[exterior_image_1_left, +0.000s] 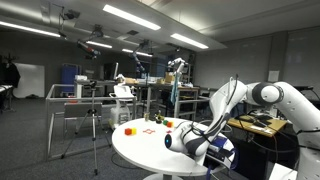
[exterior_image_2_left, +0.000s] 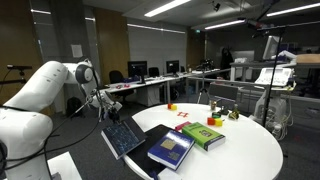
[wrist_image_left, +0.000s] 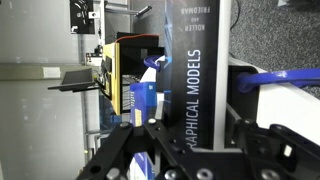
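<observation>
A thick dark book (exterior_image_2_left: 124, 139) is tilted at the left edge of the white round table in the second exterior view. My gripper (exterior_image_2_left: 110, 110) is at its upper end, shut on it. In the wrist view the black spine of the dark book (wrist_image_left: 194, 75), lettered "Graphical Models", runs up from between the fingers, its pale page edge on the right. The black fingers are plainly seen on either side of the book there. Whether its lower corner touches the table is unclear.
On the white table (exterior_image_2_left: 245, 155) lie a blue book (exterior_image_2_left: 170, 148) and a green book (exterior_image_2_left: 201, 137). A yellow block (exterior_image_2_left: 211, 121) and a red block (exterior_image_2_left: 170, 106) stand farther back. A tripod (exterior_image_1_left: 95, 130) stands on the floor left of the table. The table's right side is clear.
</observation>
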